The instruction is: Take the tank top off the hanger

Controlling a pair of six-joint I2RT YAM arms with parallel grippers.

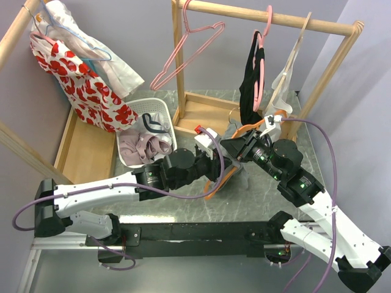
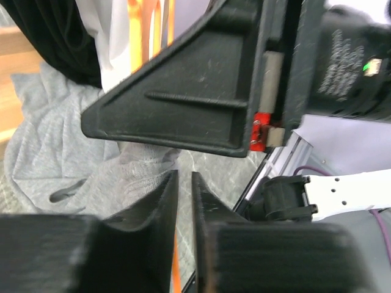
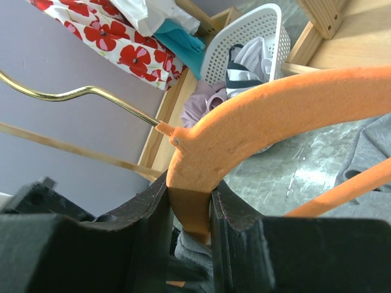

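The orange hanger [image 3: 263,104] fills the right wrist view, its gold hook [image 3: 91,90] pointing left. My right gripper is shut on the hanger near the hook's base. The grey tank top [image 2: 55,134] hangs loosely from the hanger in the left wrist view, bunched close to my left fingertips. A narrow gap separates the fingers of my left gripper, and floor shows through it; no cloth is visible between the tips. From above, both grippers nearly meet, hiding much of the hanger and the grey cloth [image 1: 241,178].
A white basket [image 1: 173,125] of clothes stands behind the left arm. Pink hangers [image 1: 185,55] and a black garment [image 1: 249,79] hang on the wooden rack [image 1: 238,11]. A red-flowered garment [image 1: 79,85] hangs at left. Bare floor [image 1: 183,207] lies in front.
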